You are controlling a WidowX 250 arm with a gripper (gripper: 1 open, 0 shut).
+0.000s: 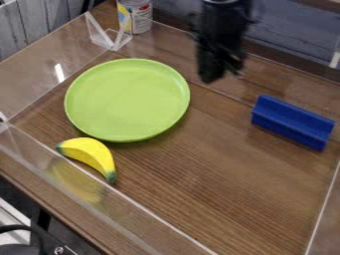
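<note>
My gripper (217,62) is high at the top centre of the camera view, dark and motion-blurred, above and behind the green plate and apart from the blue block (292,124). The block lies at the right of the wooden table. The green plate (126,98) lies left of centre, with a yellow banana (87,156) in front of it at the lower left. The blur hides the state of the fingers.
A can (134,17) stands at the back left, beside a clear plastic piece (109,35). Transparent edges border the table on the left. The middle and front right of the table (213,194) are bare.
</note>
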